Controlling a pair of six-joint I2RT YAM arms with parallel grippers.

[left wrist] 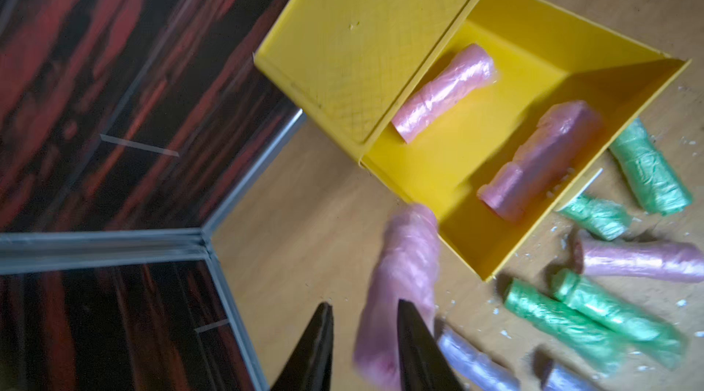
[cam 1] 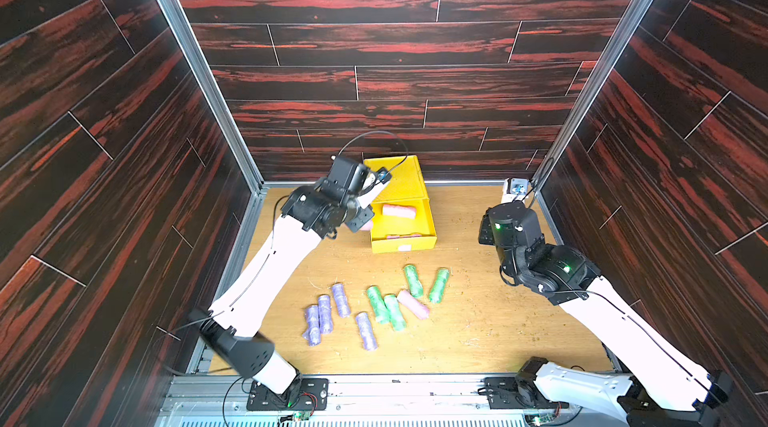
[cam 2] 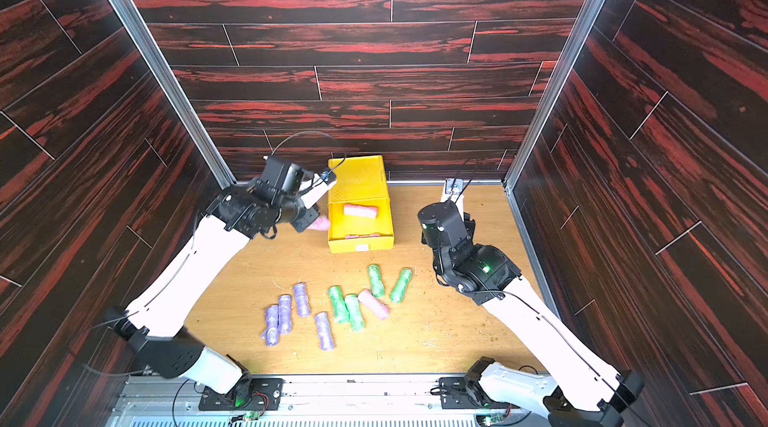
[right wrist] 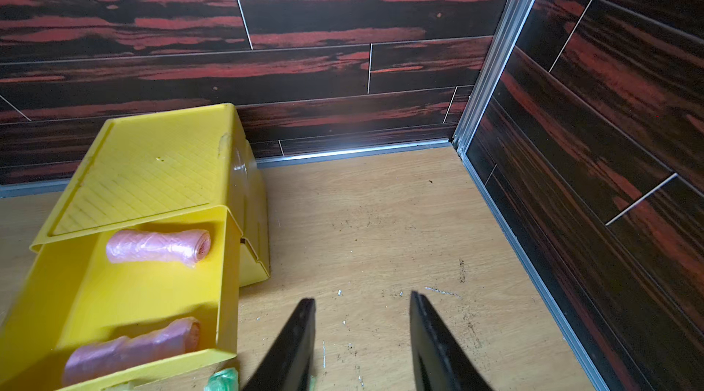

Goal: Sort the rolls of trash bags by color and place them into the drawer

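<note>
A pink roll (left wrist: 402,284) is held up by my left gripper, shut on it just left of the yellow drawer (left wrist: 377,156). Inside the drawer lie two pink rolls, one near the lid side (right wrist: 157,246) and one along the front wall (right wrist: 132,350). My right gripper is part open and empty, above bare table right of the drawer. On the table in front are several green rolls (cam 1: 437,285), one pink roll (cam 1: 413,303) among them, and several purple rolls (cam 1: 339,299) further left.
The drawer's yellow housing (right wrist: 146,156) stands against the back wall. Bare table (right wrist: 359,229) stretches to the right of it. Loose rolls crowd the table's front middle and left.
</note>
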